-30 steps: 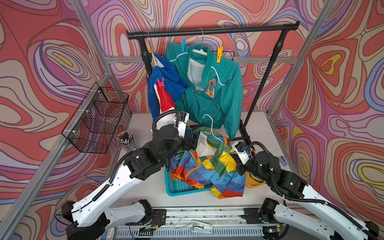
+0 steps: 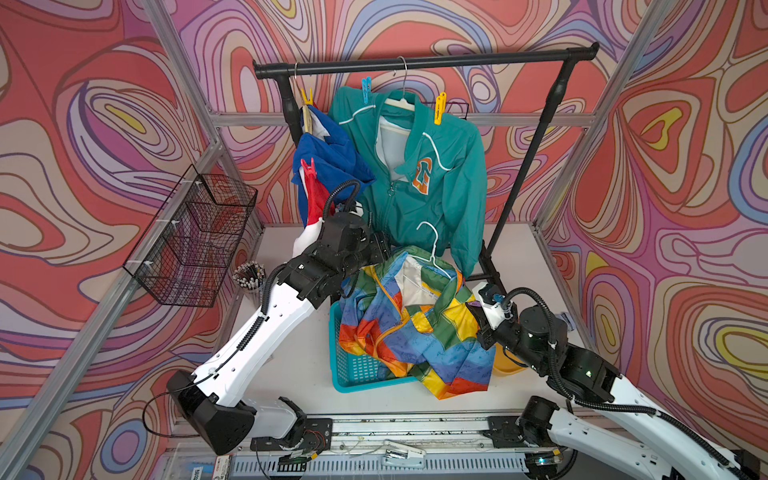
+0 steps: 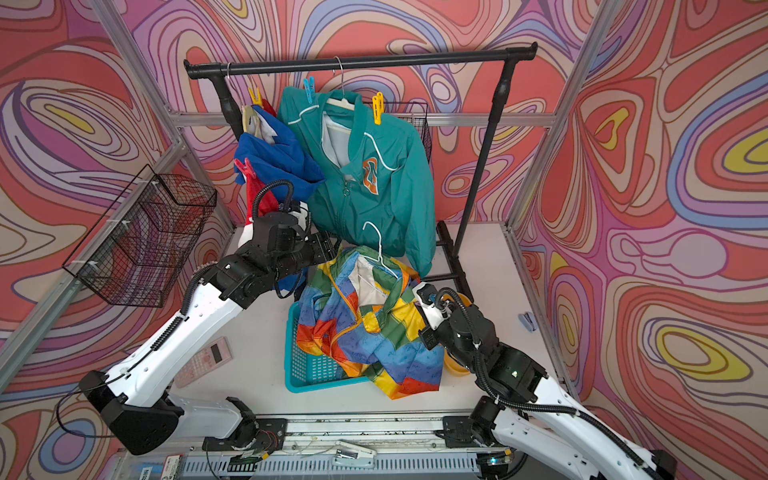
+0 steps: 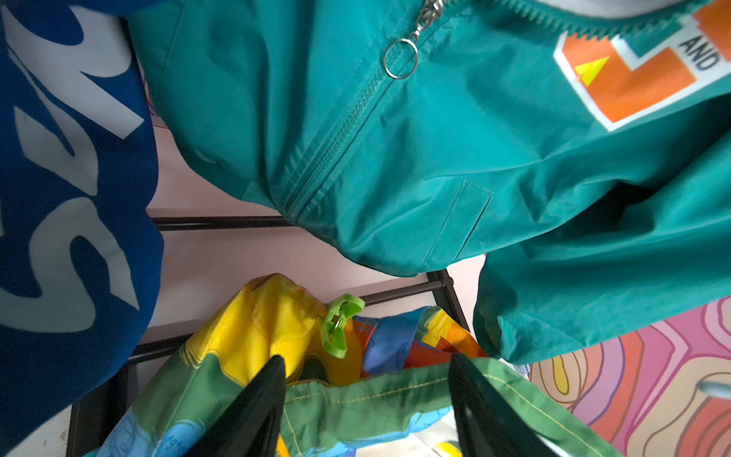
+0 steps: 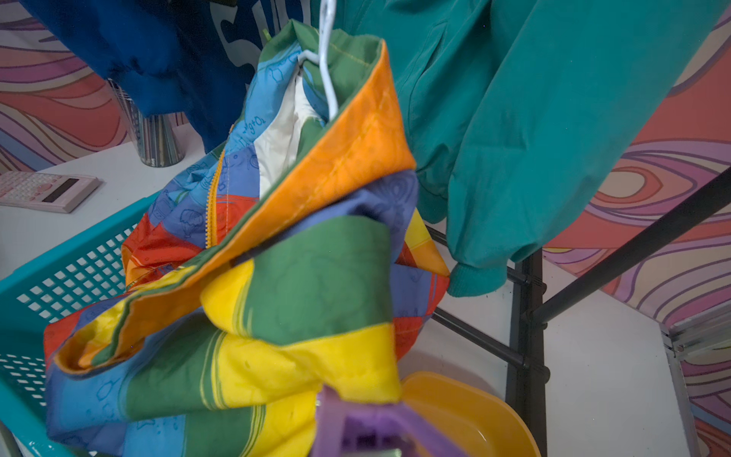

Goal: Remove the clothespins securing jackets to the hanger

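A rainbow jacket (image 2: 420,336) on a white hanger (image 3: 377,244) lies over the teal basket. In the left wrist view a green clothespin (image 4: 335,327) sits on it, just above and between the dark fingers of my left gripper, which stand apart. My right gripper (image 3: 428,320) is at the jacket's right side; the right wrist view shows a purple piece (image 5: 365,426) at the yellow fabric, and its fingertips are unclear. Yellow (image 2: 440,108) and blue (image 2: 366,89) clothespins are on the hanging teal jacket (image 2: 456,184); a red clothespin (image 2: 309,172) is at the left.
The black rack (image 2: 480,60) holds teal and blue garments close above my left gripper. A yellow bowl (image 5: 464,419) stands right of the teal basket (image 3: 292,360). A wire basket (image 2: 192,240) is on the left wall.
My left arm has risen and swung over toward the rainbow jacket's top. The jacket's upper part and its hanger sit higher and slightly rightward; my right arm has moved slightly.
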